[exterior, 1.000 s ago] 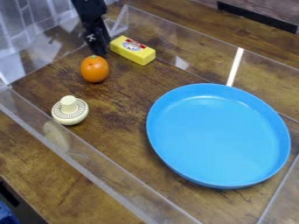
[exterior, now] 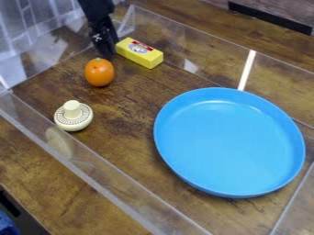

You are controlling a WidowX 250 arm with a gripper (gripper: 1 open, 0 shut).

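My dark gripper (exterior: 103,39) reaches down from the top of the view, beside a yellow box (exterior: 140,52); its fingertips are small and dark, and I cannot make out their spacing. An orange tomato-like ball (exterior: 99,72) sits just below it. A white round object with a knob (exterior: 73,115) stands on the wooden surface lower left. A large blue plate (exterior: 229,141) lies at the right.
Clear plastic walls border the wooden surface (exterior: 105,170). There is bare wood in the lower middle and at the upper right, above the plate.
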